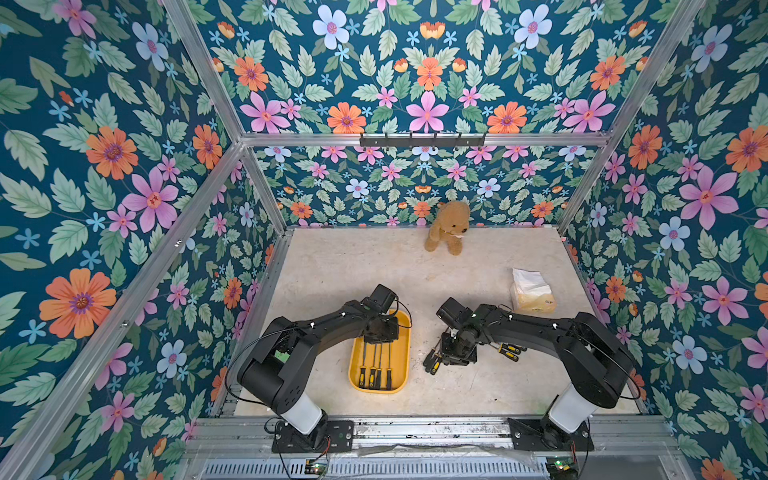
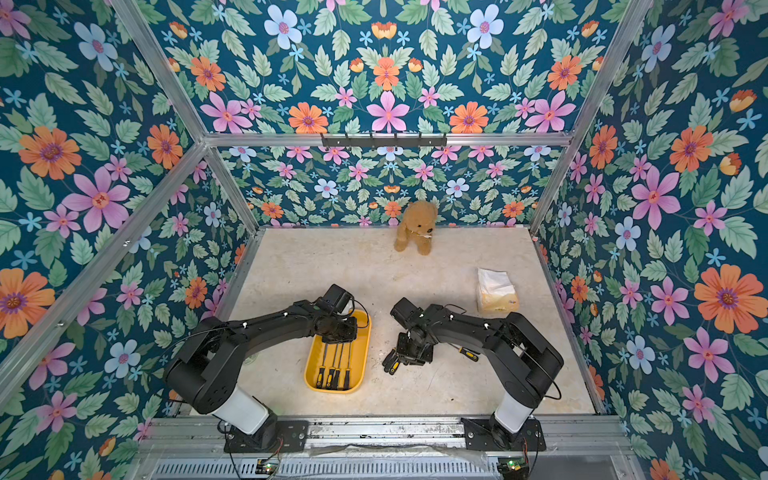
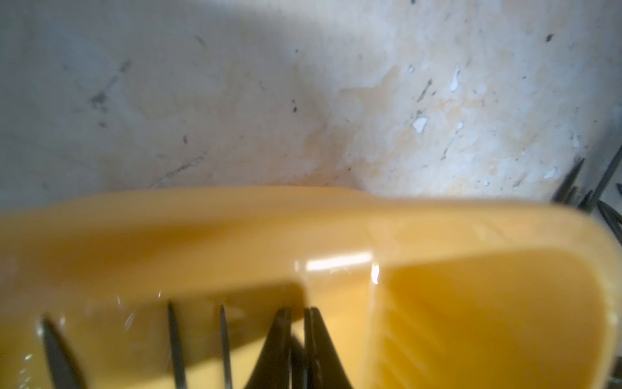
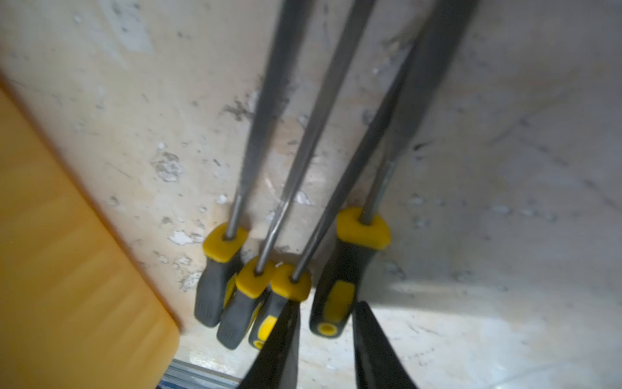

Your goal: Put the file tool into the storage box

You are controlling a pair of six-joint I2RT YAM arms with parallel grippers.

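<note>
My left gripper [image 1: 382, 328] is low over the yellow storage box [image 1: 379, 384], which holds several files with black handles. In the left wrist view its fingertips [image 3: 283, 317] are close together over a dark tool; whether they grip it is unclear. My right gripper [image 1: 456, 352] is over loose yellow-and-black files just right of the box. In the right wrist view its part-open fingers are at the handle of the rightmost file [image 4: 337, 298], with three more files [image 4: 252, 285] beside it.
A teddy bear [image 1: 448, 228] stands at the back. A tissue pack [image 1: 533, 292] lies at the right, with more handles [image 1: 510, 350] in front of it. The back left of the table is clear.
</note>
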